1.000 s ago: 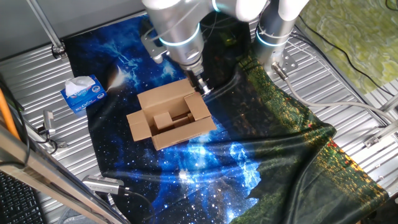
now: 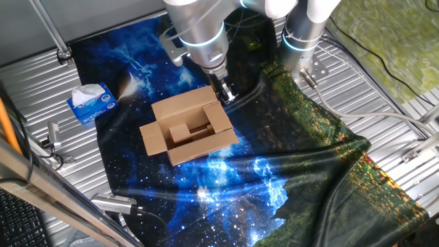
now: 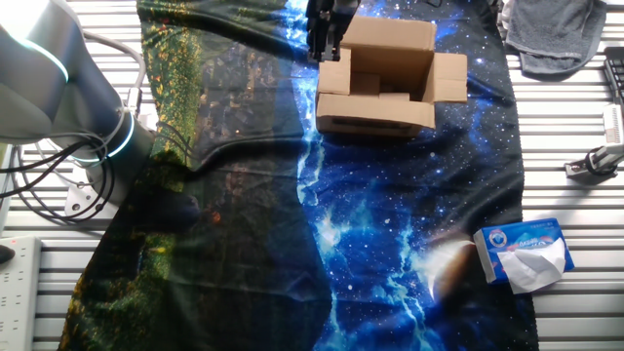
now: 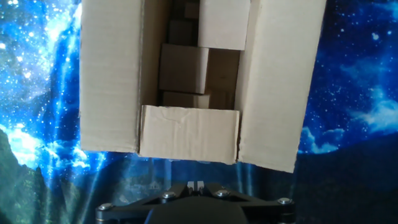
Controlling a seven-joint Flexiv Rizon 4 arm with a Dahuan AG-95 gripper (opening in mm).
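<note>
An open cardboard box [image 2: 169, 143] rests on the printed cloth, its flaps folded outward. Inside it lie several smaller cardboard blocks [image 4: 185, 67], some stacked or leaning; their lower parts are hidden. Just outside one short end of the box, by the end flap [image 4: 189, 134], is my gripper. Its two pale fingertips [image 4: 191, 185] sit close together, and nothing shows between them. In exterior view 1 the gripper [image 2: 228, 98] is at the box's upper right corner; in exterior view 2 the dark gripper [image 3: 325, 49] appears beside the box's left end.
A blue tissue box [image 2: 92, 106] stands well away from the cardboard box, near the cloth's edge. Folds run across the dark cloth [image 2: 288, 137], which is otherwise clear. A grey cloth [image 3: 554, 34] and a white adapter [image 2: 115, 204] lie at the margins.
Over the last second the arm's wrist has turned and shifted slightly right in exterior view 1, the gripper moving a little with it. The box and its contents have stayed put.
</note>
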